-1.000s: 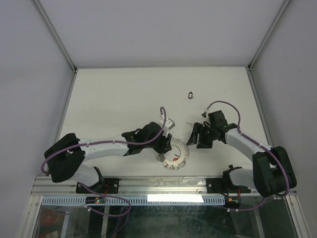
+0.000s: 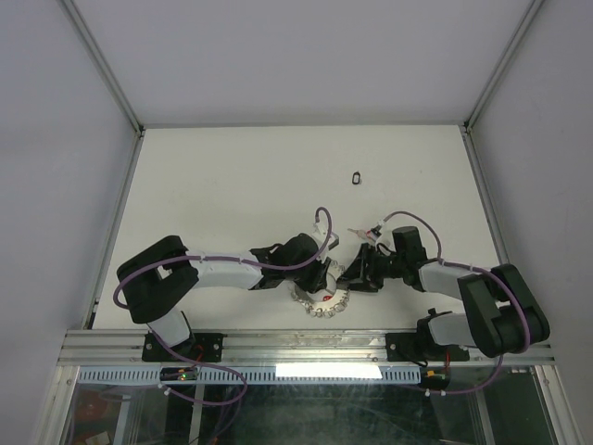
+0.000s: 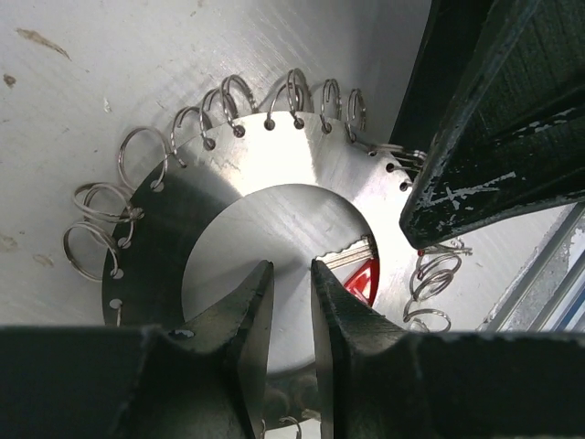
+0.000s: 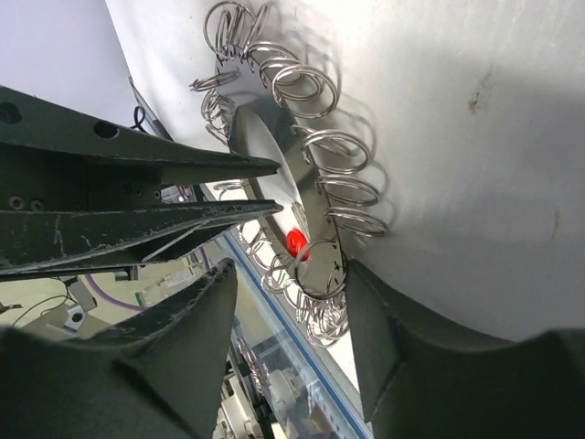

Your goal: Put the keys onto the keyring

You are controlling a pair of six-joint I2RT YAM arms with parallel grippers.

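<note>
The keyring, a flat metal ring plate (image 3: 309, 151) with many small wire rings round its edge, lies on the table between my grippers. A red-headed key (image 3: 364, 277) shows inside its central hole. In the left wrist view, the fingers of my left gripper reach over the plate with a narrow gap between them; whether anything is pinched there is unclear. My right gripper stands partly open at the plate's edge. Several wire rings appear between its fingers, closer to the right one. From above, both grippers hide part of the plate.
A small dark item (image 2: 356, 178) lies at the back of the table. Another small reddish item (image 2: 359, 232) lies behind the right gripper. The left of the white table (image 2: 232, 176) is clear. My two grippers are very close together.
The left gripper has moved right and toward the front, over the plate. My right gripper has come left and toward the front, up to the plate's edge.
</note>
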